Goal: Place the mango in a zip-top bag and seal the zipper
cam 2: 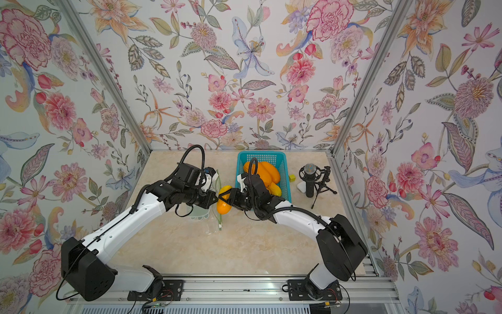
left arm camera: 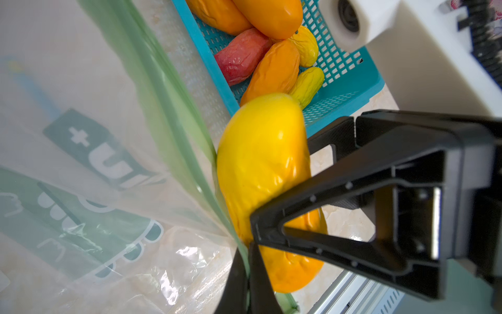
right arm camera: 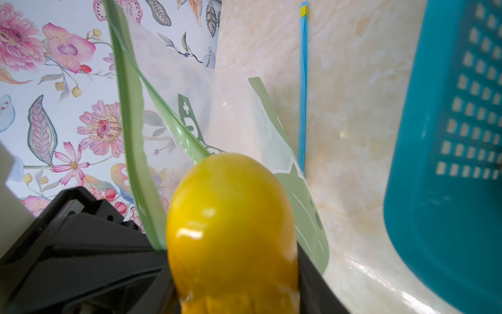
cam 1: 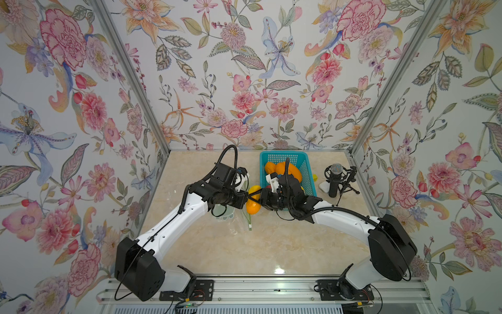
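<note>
A yellow-orange mango is between the fingers of my right gripper, which is shut on it above the table. My left gripper is shut on the green zip edge of a clear bag with green print. Part of that edge runs between its black fingers. Seen from the right wrist, the two green strips of the bag's mouth stand apart beyond the mango. The mango is right against the mouth, outside the bag as far as shows; the contact point is partly hidden.
Close behind my right gripper stands a teal basket with several mangoes and other fruit. A thin blue strip with a yellow end lies on the table near the bag. Farther right are a dark stand and small objects. The table front is clear.
</note>
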